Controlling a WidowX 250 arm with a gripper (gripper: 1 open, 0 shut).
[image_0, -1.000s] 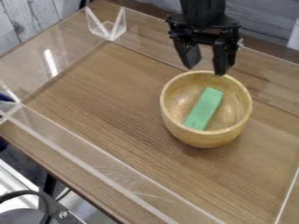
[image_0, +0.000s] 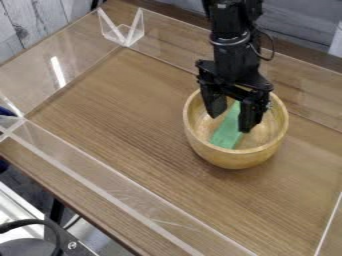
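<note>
My black gripper (image_0: 233, 98) reaches down from the top centre over a tan bowl (image_0: 235, 151), its open fingers at or inside the bowl's upper part. A green oblong object (image_0: 226, 133) lies in the bowl beneath the gripper, partly hidden by it. Whether the fingers touch it I cannot tell.
The wooden table (image_0: 100, 145) is largely bare. A white wire-like object (image_0: 122, 28) is at the back left. Black curved parts (image_0: 30, 243) show at the bottom left corner.
My gripper has come down and toward the viewer, from above the bowl's far side to over the green object, which it now partly covers.
</note>
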